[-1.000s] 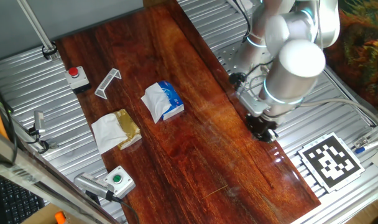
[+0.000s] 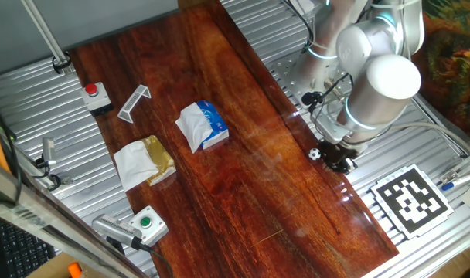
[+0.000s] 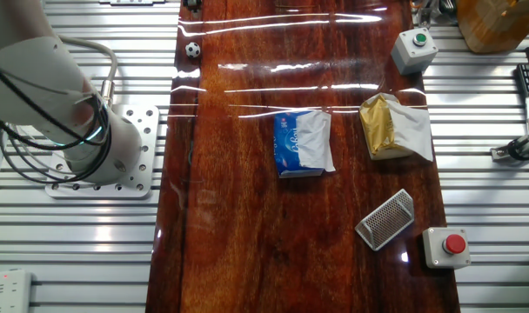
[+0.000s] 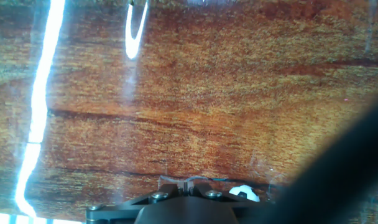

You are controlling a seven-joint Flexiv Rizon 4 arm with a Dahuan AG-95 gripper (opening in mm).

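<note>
A small black-and-white soccer ball [image 2: 315,154] lies on the wooden table close to its robot-side edge. It also shows near the table's edge as a ball [image 3: 192,49] in the second exterior view. My gripper [image 2: 342,164] hangs right beside it, over the table edge. In the wrist view the gripper has its fingertips together, with nothing visible between them. Just to their right sits the ball [image 4: 244,192], partly hidden by the gripper. The second exterior view shows just the tip of the gripper at its top edge.
Mid-table stands a blue tissue pack [image 2: 211,123]; a gold tissue pack [image 2: 159,156] is near the far side. Around that edge are a white grater-like piece [image 2: 134,103], a red button box [image 2: 96,98] and a green button box [image 2: 148,225]. A marker board [image 2: 410,200] lies off the table.
The arm and gripper have moved right in exterior view 1, off the table toward the marker board side. The ball, covered by the gripper earlier, has come into view. The other objects stayed put.
</note>
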